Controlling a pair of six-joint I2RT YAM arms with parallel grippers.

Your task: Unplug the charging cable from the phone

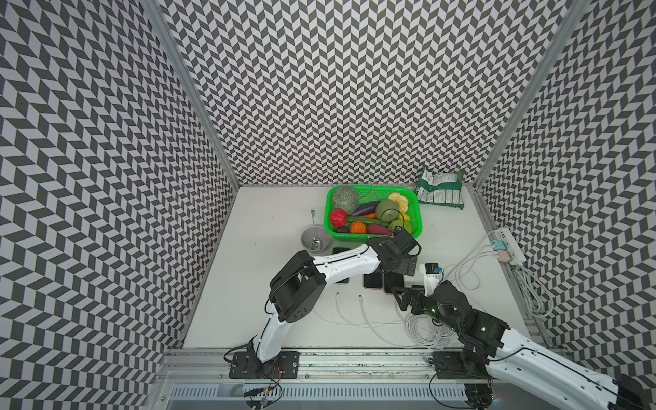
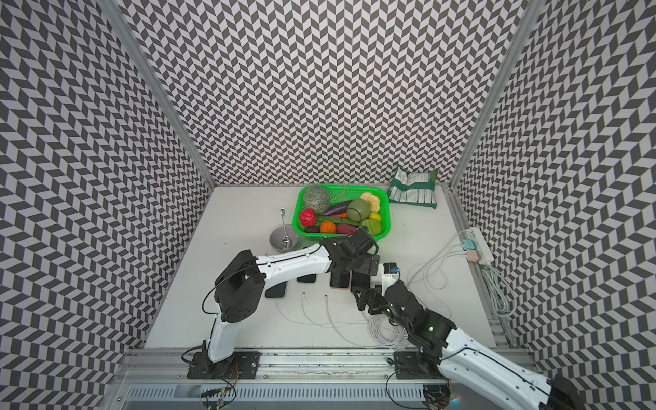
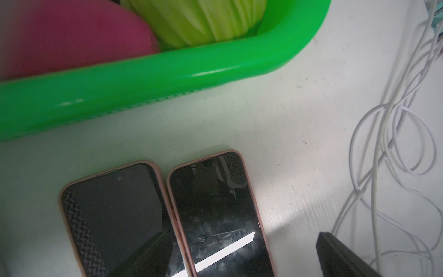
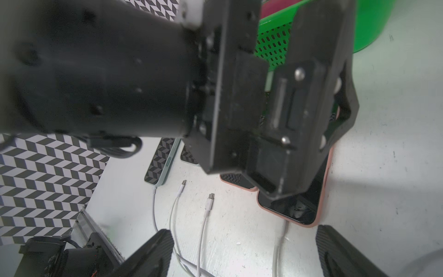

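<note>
Several dark-screened phones lie in a row. The rightmost, pink-edged phone [image 3: 217,207] rests against another pink-edged phone [image 3: 120,217]. A white charging cable [image 4: 277,244] runs to the rightmost phone's near end; its plug tip is too blurred to tell. A thin cable [image 4: 154,203] meets the leftmost phone [image 4: 161,161]. Two loose plugs [image 4: 182,183] lie on the table. My left gripper is open above the rightmost phone, its fingers on either side in its wrist view. My right gripper stands open, near the rightmost phone's cable end.
Behind the phones is a green basket [image 1: 418,225] of vegetables. A grey bowl [image 1: 306,239] with a spoon stands left. Coiled cables [image 1: 429,335] lie beneath the right arm. A power strip [image 1: 509,246] sits at the right edge. The table's left side is otherwise clear.
</note>
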